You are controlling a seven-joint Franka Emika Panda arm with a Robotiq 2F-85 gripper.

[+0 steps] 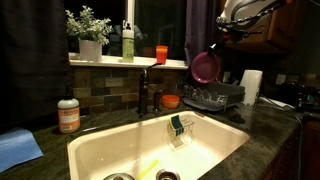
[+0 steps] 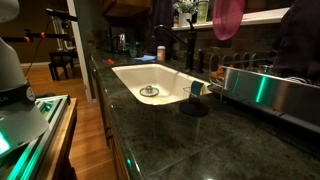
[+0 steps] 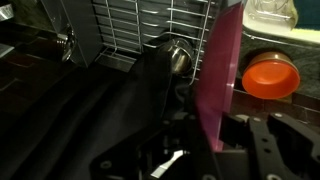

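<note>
A pink plate (image 1: pixel 206 68) hangs in the air beside the window, just above and left of the dish rack (image 1: pixel 212 97). My gripper (image 1: pixel 213 48) is shut on its upper edge. From the other exterior side only part of the plate (image 2: pixel 229 18) shows, at the top above the rack's metal side (image 2: pixel 262 93). In the wrist view the plate (image 3: pixel 220 75) is seen nearly edge-on, rising from between the dark fingers, with the rack's wires (image 3: pixel 150 22) beyond it.
A white sink (image 1: pixel 150 150) with a small wire caddy (image 1: pixel 178 130) and a faucet (image 1: pixel 144 90) lies to the left. An orange bowl (image 1: pixel 170 101) stands behind the sink. A paper towel roll (image 1: pixel 251 85) is right of the rack. The dark counter (image 2: pixel 190 145) is mostly clear in front.
</note>
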